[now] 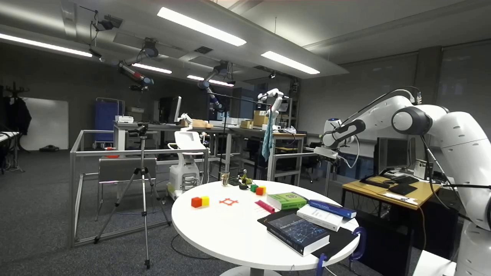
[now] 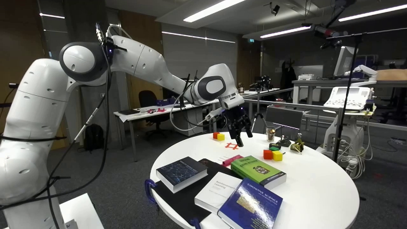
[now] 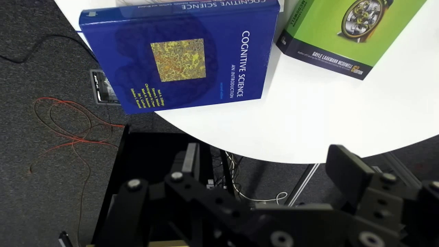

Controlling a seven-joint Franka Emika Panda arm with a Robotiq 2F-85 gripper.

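Note:
My gripper (image 2: pixel 244 139) hangs in the air, tilted, in exterior view 2. Its two fingers stand wide apart in the wrist view, nothing between them, so it is open. Below the camera there lie a blue Cognitive Science book (image 3: pixel 222 53) and a green book (image 3: pixel 329 45). Exterior view 2 also has a white book (image 2: pixel 219 190), partly under the blue one, and a dark book (image 2: pixel 181 170) on a black mat (image 2: pixel 173 202). In exterior view 1 the fingers are hard to make out beyond the arm's white end.
Red and yellow blocks (image 1: pixel 200 201) and a red hash-shaped frame (image 1: pixel 228 201) are on the round white table (image 1: pixel 221 234). Near the green book are a pink roll (image 2: pixel 231 160) and more blocks (image 2: pixel 272 154). A glass jar (image 2: pixel 270 133) stands farther back. Blue clamps (image 1: pixel 361 243) grip the edge.

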